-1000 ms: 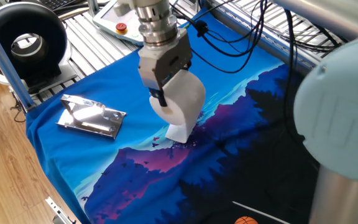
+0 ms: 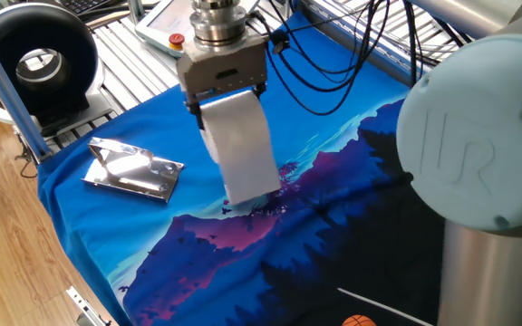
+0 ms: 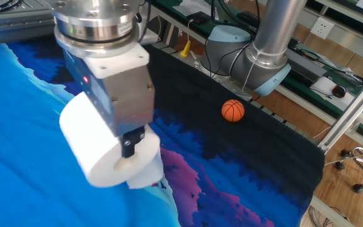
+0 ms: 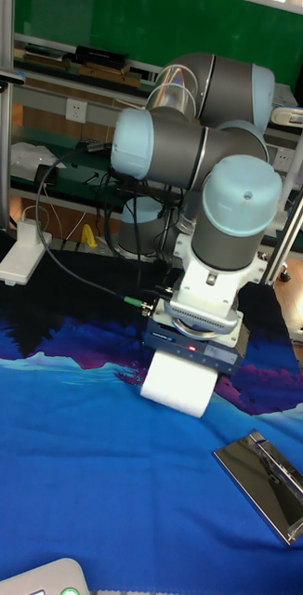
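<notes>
A white toilet paper roll [image 2: 239,145] hangs above the cloth, gripped end to end by my gripper [image 2: 228,116], with a loose flap of paper dangling from it. In the second view one dark finger [image 3: 131,142] presses at the core of the roll [image 3: 95,142]; the opposite finger is hidden behind the roll. The third view shows the roll [image 4: 179,384] under the gripper body, its fingers out of sight. A shiny metal holder [image 2: 132,170] lies on the cloth to the left of the roll, apart from it; in the third view this holder [image 4: 267,486] is at lower right.
A blue cloth with a mountain print [image 2: 188,244] covers the table. An orange ball [image 3: 233,111] rests on its dark part. A thin pale rod [image 2: 383,306] lies near that ball. Black cables [image 2: 333,81] loop beside the wrist. Cloth around the holder is clear.
My gripper has turned and shifted left toward the metal holder, the roll still held. The roll's end face has swung out of sight in the first view. The holder has not moved.
</notes>
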